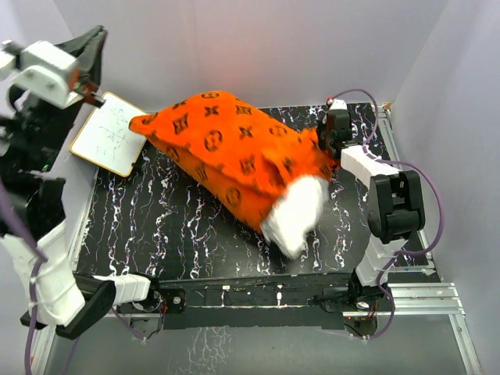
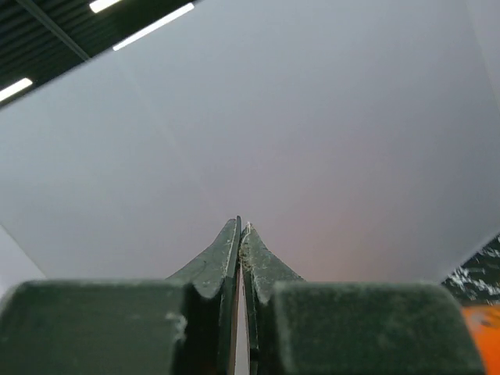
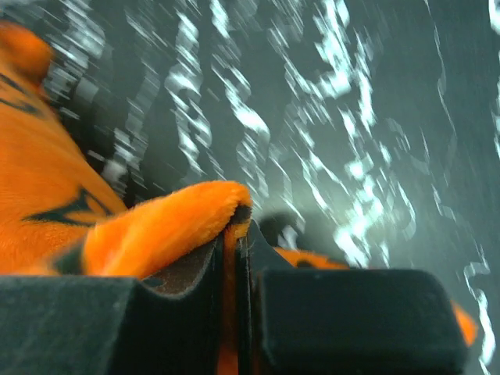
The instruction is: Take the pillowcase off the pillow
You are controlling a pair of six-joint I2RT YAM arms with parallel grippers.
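The orange, black-patterned pillowcase [image 1: 223, 144] stretches diagonally over the dark marbled table, with blurred white pillow [image 1: 297, 211] showing at its lower-right end. My right gripper is shut on orange fabric at the pillowcase's right end, low over the table. My left gripper [image 1: 92, 94] is raised high at the top left, blurred, away from the cloth. In the left wrist view my left gripper is shut, with no pillow seen between its fingertips; orange cloth is at the lower right.
A whiteboard [image 1: 105, 133] lies at the back left. Grey walls enclose the back and sides. The front-left of the table [image 1: 148, 226] is bare.
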